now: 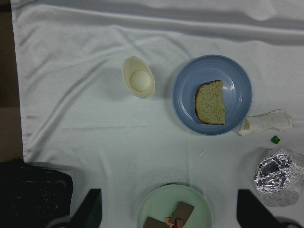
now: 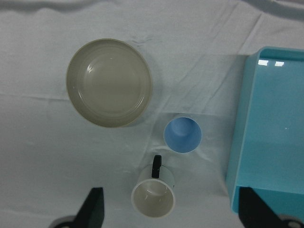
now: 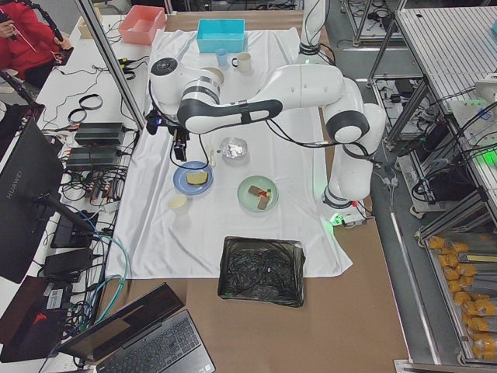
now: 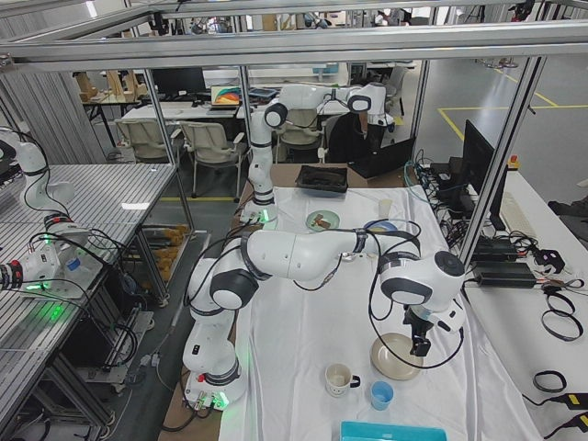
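My left gripper hangs open above a green plate (image 1: 156,199) with brown pieces, a blue plate (image 1: 185,104) with a bread slice (image 1: 209,102), a cream cup (image 1: 138,77), a wrapped item (image 1: 266,123) and crumpled foil (image 1: 273,173). My right gripper is open, with nothing between its fingers, over a white mug (image 2: 147,204), a blue cup (image 2: 183,134) and an empty beige plate (image 2: 109,82).
A black lined bin (image 3: 260,272) stands at one end of the cloth-covered table, a teal tray (image 2: 266,123) at the other. A laptop (image 3: 155,342) and monitor (image 3: 31,202) sit beside the workspace.
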